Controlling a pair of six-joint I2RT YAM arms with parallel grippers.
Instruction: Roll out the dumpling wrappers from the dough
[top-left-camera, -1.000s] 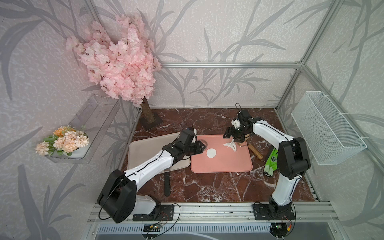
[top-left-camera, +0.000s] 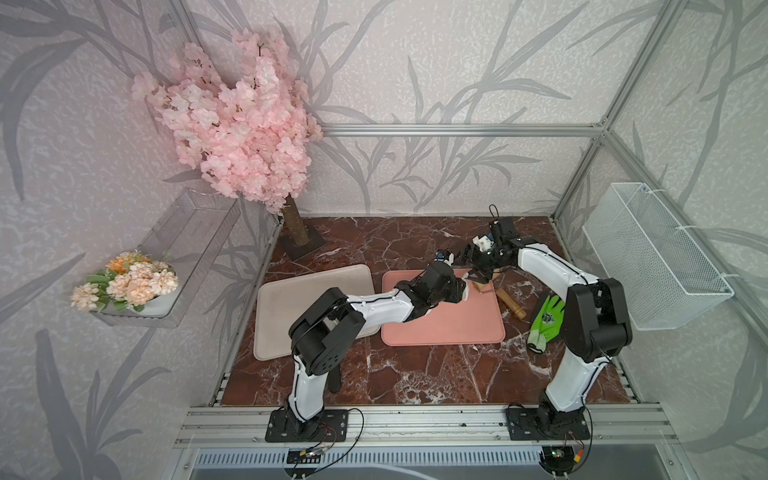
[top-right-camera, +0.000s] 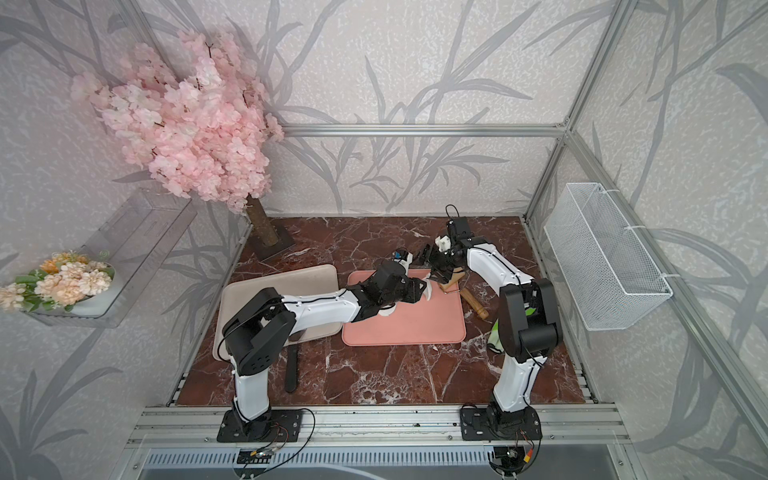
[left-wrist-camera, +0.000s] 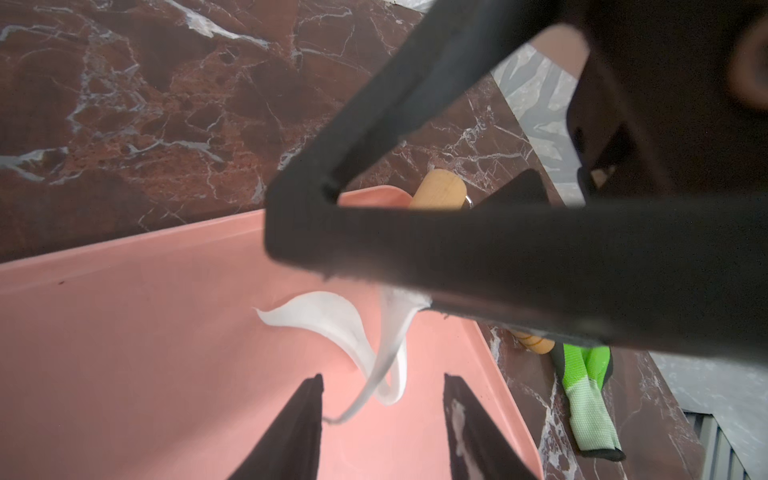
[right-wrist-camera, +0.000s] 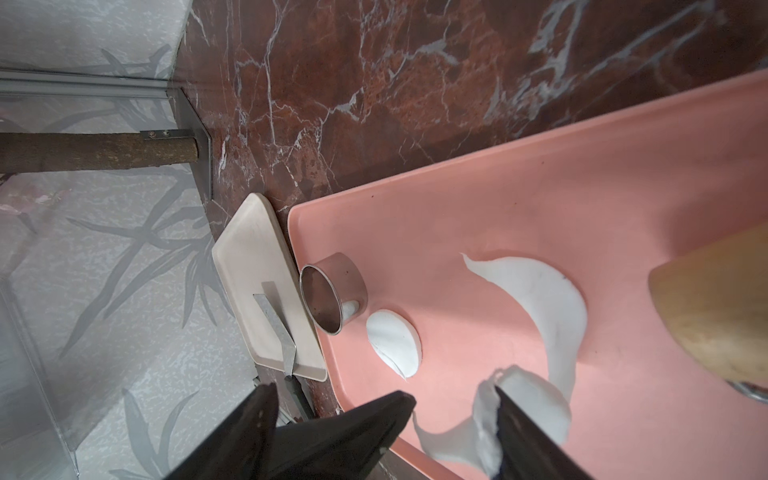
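Note:
My left gripper is open above the pink tray (left-wrist-camera: 144, 320). A curved white dough strip (left-wrist-camera: 324, 312) lies on the tray beyond its fingers. Another piece of dough (left-wrist-camera: 390, 352) hangs from my right gripper, whose fingers stand apart; this piece touches one finger (right-wrist-camera: 532, 440) on its inner side. A round white wrapper (right-wrist-camera: 394, 342) lies flat beside the metal ring cutter (right-wrist-camera: 340, 288), which has a bit of white inside. The wooden rolling pin (top-left-camera: 510, 304) rests at the tray's right edge, partly hidden by my right arm.
A beige tray (top-left-camera: 280, 312) adjoins on the left, with a black-handled spatula (right-wrist-camera: 276, 324) on it. A green glove (top-left-camera: 548, 320) lies to the right. The two grippers are very close together. Front tray space is clear.
My left arm has swung right from the ring cutter to the dough scraps beside my right gripper, now covering the wrapper. My right gripper has shifted slightly right, and some dough is lifted.

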